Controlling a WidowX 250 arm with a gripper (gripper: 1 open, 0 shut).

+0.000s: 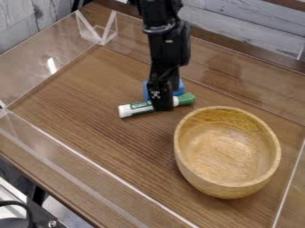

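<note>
My black gripper (163,92) reaches down from the top centre, open, over a blue object (174,87) and a green-and-white tube (139,109) lying on the wooden table. The gripper partly hides both; whether it touches either is unclear.
A large tan oval bowl (226,153) sits at the lower right. The wooden table (84,142) is clear on the left and below. Walls border the workspace at the top left and top right, and a black cable lies at the bottom left corner.
</note>
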